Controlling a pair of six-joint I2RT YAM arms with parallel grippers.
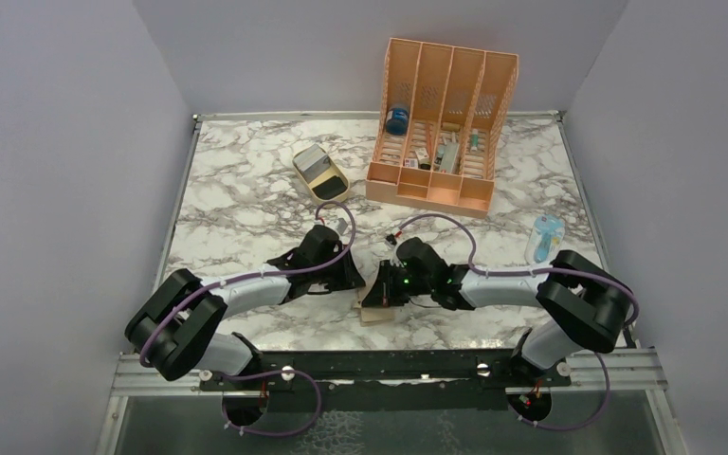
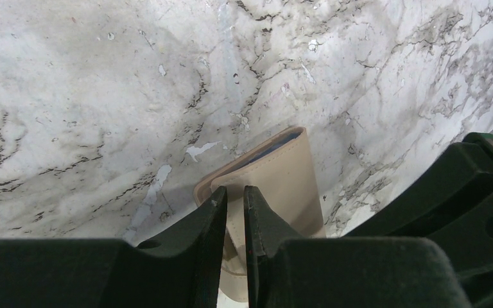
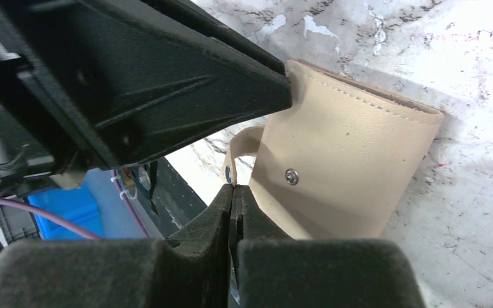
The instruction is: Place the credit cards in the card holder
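A beige leather card holder point(image 1: 376, 314) lies on the marble table, under both grippers. In the left wrist view its top edge point(image 2: 269, 179) shows a dark slit. My left gripper is slightly open, its fingertips at the holder's near flap. In the right wrist view the holder point(image 3: 343, 154) shows a snap stud, and a narrow strap stands at its left side. My right gripper is shut, its tips by that strap, nothing clearly between them. The left gripper's black body reaches over the holder's corner there. I cannot make out any cards for certain.
A tan tray point(image 1: 299, 163) with grey and black contents sits at the back. A peach organiser point(image 1: 431, 197) with bottles and small items stands behind the grippers. A blue-and-white package point(image 1: 545, 237) lies at the right. The table's left side is clear.
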